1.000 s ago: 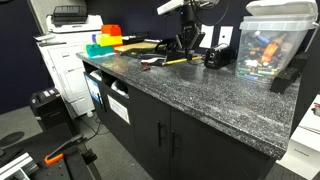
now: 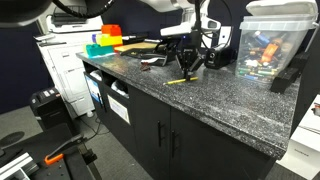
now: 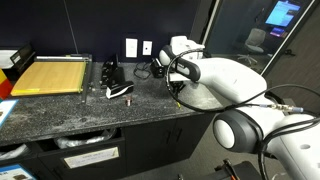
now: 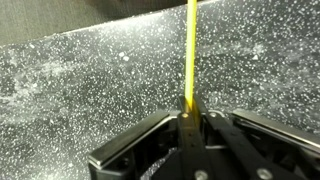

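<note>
A thin yellow stick, perhaps a pencil [image 4: 191,55], runs from between my fingertips toward the top of the wrist view. My gripper is shut on its near end, and the stick points out toward the counter's front edge. In exterior view 1 the gripper [image 2: 187,74] is low over the speckled dark countertop [image 2: 225,100], with the yellow stick [image 2: 182,80] lying nearly level beneath it. Whether the stick touches the counter, I cannot tell. Exterior view 2 shows only a small bit of yellow near the gripper, mostly behind the arm.
A clear bin with a white lid [image 2: 270,48] holds colourful items at the counter's right. Farther left are dark objects, a yellow board [image 3: 48,75] and coloured containers [image 2: 105,42]. The counter's front right is clear.
The gripper has come forward and lower along the counter, toward its front edge, carrying the yellow stick with it. The bin has not moved.
</note>
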